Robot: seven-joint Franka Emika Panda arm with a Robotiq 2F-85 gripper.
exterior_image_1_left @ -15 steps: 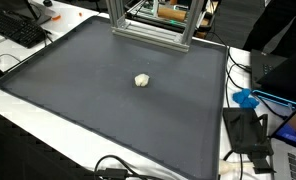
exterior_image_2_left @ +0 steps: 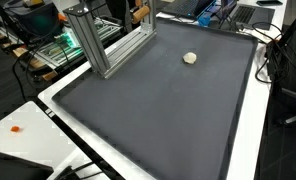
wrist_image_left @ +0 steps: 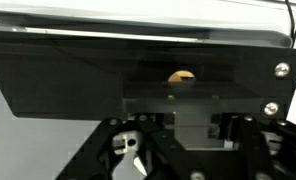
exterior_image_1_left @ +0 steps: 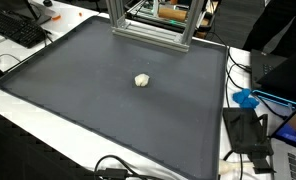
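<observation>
At the bottom of the wrist view my gripper is shut on a dark block [wrist_image_left: 193, 97], whose outline is hard to make out against the black panel [wrist_image_left: 63, 80] behind it. A small round tan spot [wrist_image_left: 181, 76] shows just above the block. In neither exterior view can I make out the gripper. A small cream-coloured lump [exterior_image_1_left: 141, 79] lies on the grey mat [exterior_image_1_left: 98, 90], well apart from the metal frame at the mat's edge.
The metal frame [exterior_image_1_left: 153, 35] stands at the mat's far edge, with an orange-brown roller-like piece [exterior_image_2_left: 140, 15] by it. A black holder [exterior_image_1_left: 246, 132] and a blue item [exterior_image_1_left: 245, 98] lie right of the mat. Most of the mat is clear.
</observation>
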